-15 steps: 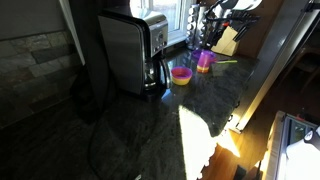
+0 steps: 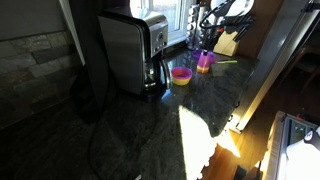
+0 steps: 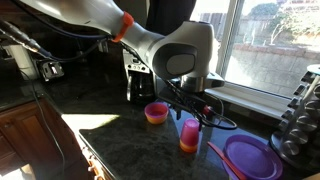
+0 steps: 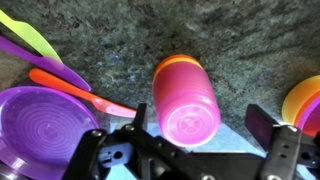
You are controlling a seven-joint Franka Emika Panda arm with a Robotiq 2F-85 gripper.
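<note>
A pink cup (image 4: 186,110) with an orange one showing at its rim stands on the dark counter, seen from above in the wrist view. My gripper is open, its fingers apart on either side of the cup with clear gaps. In exterior view 2 the pink-and-orange cup (image 3: 189,135) is upside down just under the gripper. A pink and yellow bowl (image 3: 156,113) sits to its left there. The purple plate (image 3: 244,155) lies to the right.
Orange, purple and green utensils lie by the plate; the green one (image 4: 29,36) is at upper left in the wrist view. A coffee maker (image 2: 137,50) stands beyond the bowl. A rack (image 3: 298,125) is near the window. The front counter is clear.
My gripper has shifted slightly over the cup area in exterior view 1. The cup, the bowl and the coffee maker stay where they were.
</note>
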